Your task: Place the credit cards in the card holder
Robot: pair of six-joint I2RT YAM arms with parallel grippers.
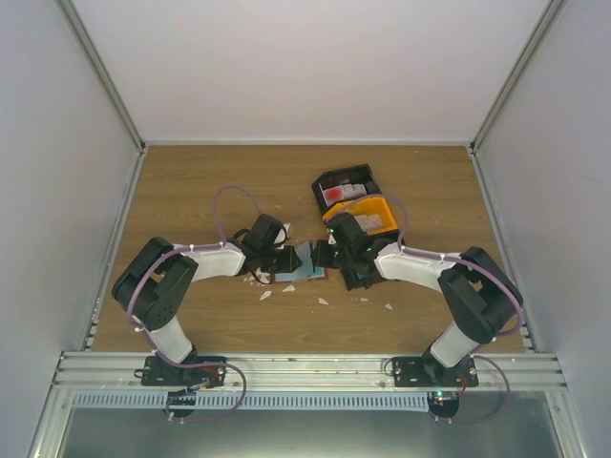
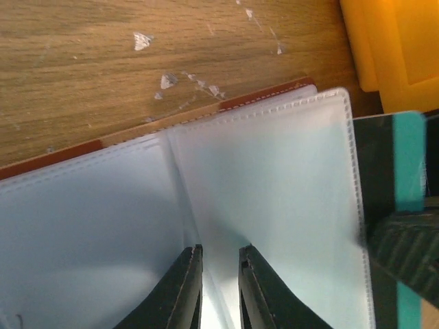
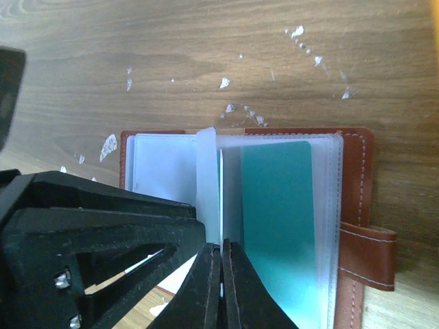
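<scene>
The card holder lies open between both grippers, a brown folder with clear sleeves. A teal card shows under its right-hand sleeves. My right gripper is shut with the edge of a thin, upright translucent sleeve at its fingertips. My left gripper hangs over the crease between sleeves, its fingers a little apart, nothing visible between them. In the right wrist view the left gripper's body covers the lower left of the holder.
A yellow tray and a black tray with cards stand at the back right. A further dark tray sits under the right arm. Bare table lies behind and left.
</scene>
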